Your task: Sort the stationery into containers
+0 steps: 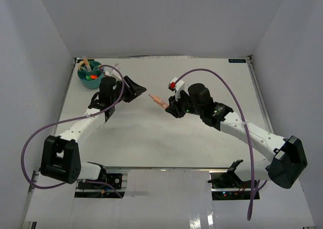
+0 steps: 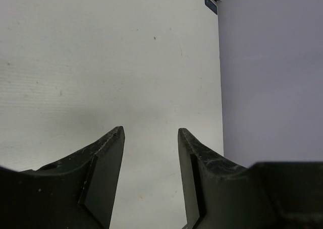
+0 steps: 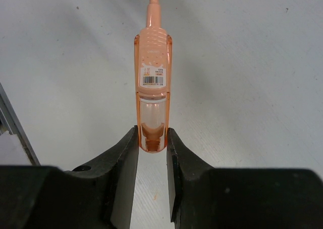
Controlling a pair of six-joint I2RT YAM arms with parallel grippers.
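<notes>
A salmon-orange pen-like item with a red tip and barcode label (image 3: 151, 77) is clamped at its lower end by my right gripper, held above the white table (image 1: 151, 138). In the top view my left gripper (image 1: 140, 90) hangs just left of the item's tip, apart from it. The left wrist view shows it open, with only bare table between its fingers. A teal container (image 1: 92, 82) holding several stationery pieces stands at the back left.
Grey walls (image 1: 282, 77) enclose the table on the back and sides. The middle and back right of the tabletop are clear, apart from the two arms over it.
</notes>
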